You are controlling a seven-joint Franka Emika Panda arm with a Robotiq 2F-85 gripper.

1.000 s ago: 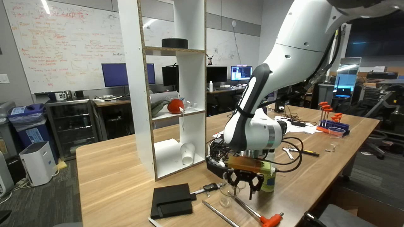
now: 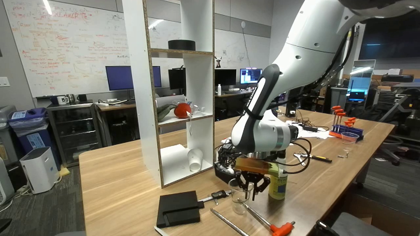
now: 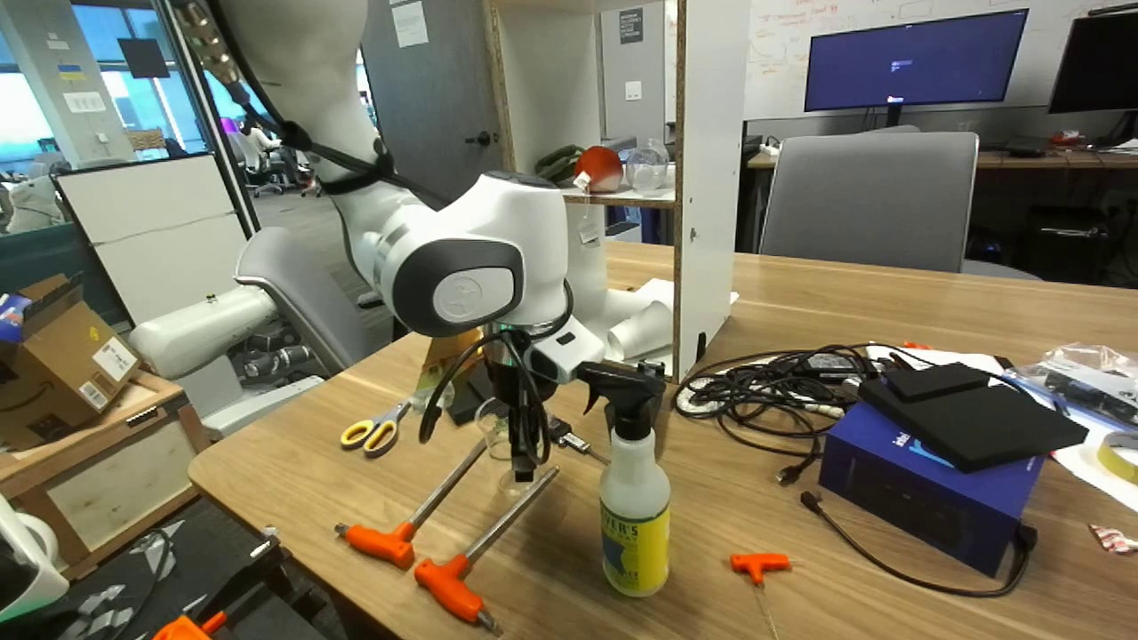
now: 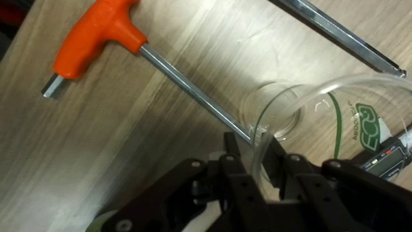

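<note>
A clear plastic cup (image 4: 314, 127) with a green line and logo stands on the table below my gripper. In the wrist view the near wall of its rim passes between the two black fingers, one inside the cup and one outside. The fingers are part open, with a gap still showing around the thin wall. Exterior view 1 shows the gripper (image 2: 250, 195) pointing down at the cup's (image 2: 238, 202) right side. The arm partly hides the cup (image 3: 493, 427) in exterior view 2.
An orange-handled hex key (image 4: 173, 73) reaches the cup's base, and a second (image 3: 459, 585) lies nearby. A spray bottle (image 3: 636, 512) stands close beside the gripper. Digital calipers (image 2: 217, 195) and a black box (image 2: 179, 208) lie left, before the shelf (image 2: 155, 118).
My gripper's fingers have come closer together, and the hand has risen slightly in exterior view 1. The cup appears shifted slightly up and to the right there.
</note>
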